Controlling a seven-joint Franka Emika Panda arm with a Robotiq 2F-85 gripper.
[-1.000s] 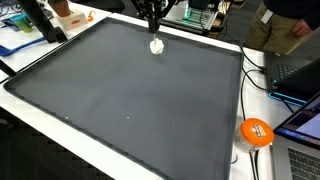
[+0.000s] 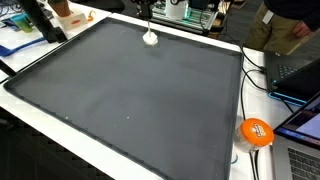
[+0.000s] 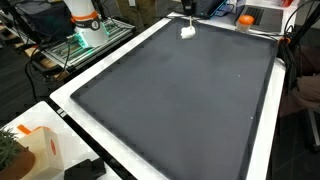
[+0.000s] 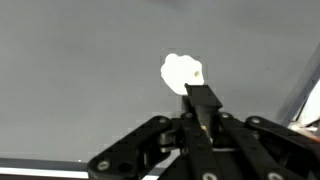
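Observation:
A small white, rounded thing (image 2: 150, 38) is near the back edge of the dark grey board (image 2: 130, 85), below a thin pale stem. My gripper is shut on it; in the wrist view the white head (image 4: 182, 72) shows just beyond the fingertips, and the part between the fingers is hidden. Exterior view 2 has the white head (image 3: 188, 31) at the board's far edge, with the dark gripper above it at the top of the picture. Whether the head touches the board, I cannot tell.
An orange-topped white container (image 2: 254, 133) stands on the table beside the board's right edge. Laptops (image 2: 295, 82) and cables lie beyond it. Clutter, including a white box and an orange-brown pot (image 2: 68, 18), sits behind the back left corner. Most of the board is bare.
The white thing and my gripper have moved a short way toward the board's back edge, and a little to the left in exterior view 1. The grip looks unchanged.

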